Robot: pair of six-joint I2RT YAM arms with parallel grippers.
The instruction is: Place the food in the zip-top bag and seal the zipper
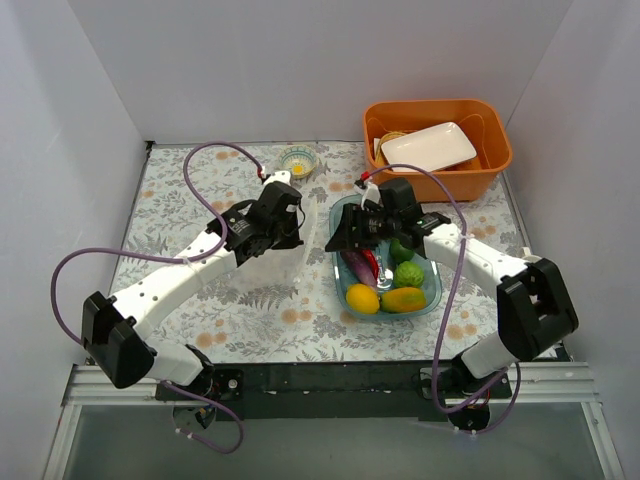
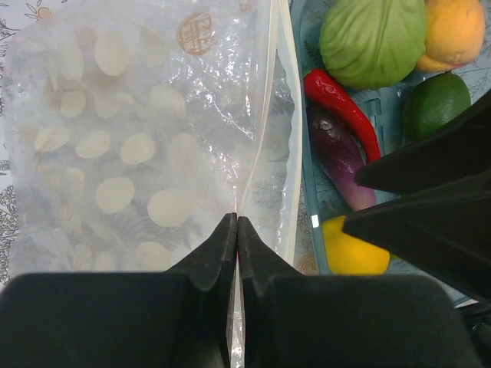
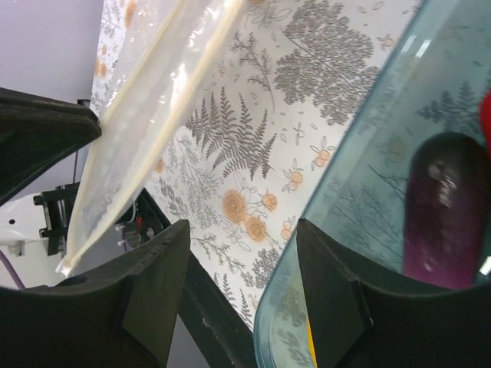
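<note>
A clear zip top bag (image 2: 146,146) lies at the left of the mat, its zipper edge drawn upward. My left gripper is shut on that zipper edge. In the right wrist view, the bag's raised edge (image 3: 153,115) slants across the upper left. My right gripper has its fingers spread, nothing between them, above the gap between bag and blue bin. Inside the bin (image 1: 437,295) are an eggplant (image 2: 334,149), a red chili (image 2: 347,111), a green cabbage (image 2: 374,42), a lemon (image 2: 353,247), an avocado (image 2: 436,106), a peach (image 2: 454,29) and a papaya (image 1: 403,300).
An orange crate (image 1: 490,150) holding a white tray (image 1: 430,147) stands at the back right. A small patterned bowl (image 1: 298,162) sits at the back middle. Bare mat (image 1: 165,190) shows at the far left.
</note>
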